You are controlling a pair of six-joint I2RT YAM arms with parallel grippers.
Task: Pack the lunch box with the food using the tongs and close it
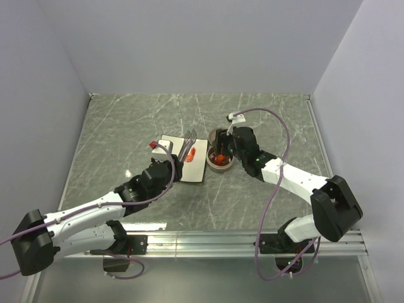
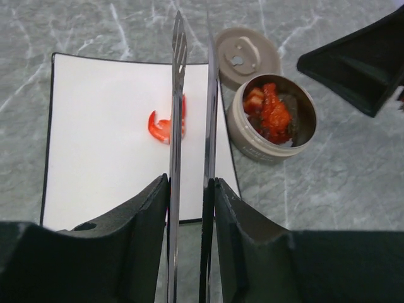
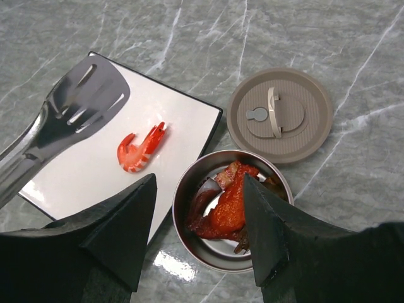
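My left gripper is shut on a pair of metal tongs [image 2: 177,95], whose slotted spatula end [image 3: 88,98] hangs over the white board [image 3: 173,104]. A red and white shrimp [image 3: 140,150] lies on that board, apart from the tongs. Beside the board stands the round lunch box [image 2: 268,149], uncovered, with reddish meat [image 3: 228,211] and other food inside. Flat on the table behind it is the grey-brown lid [image 3: 293,136], its handle on top. Above the box my right gripper is part open with nothing seen between its fingers.
Both arms come close together over the board and box in the top view. Grey marbled table [image 1: 145,110] lies bare behind the board and to its left. The table's near edge has a metal rail [image 1: 208,243].
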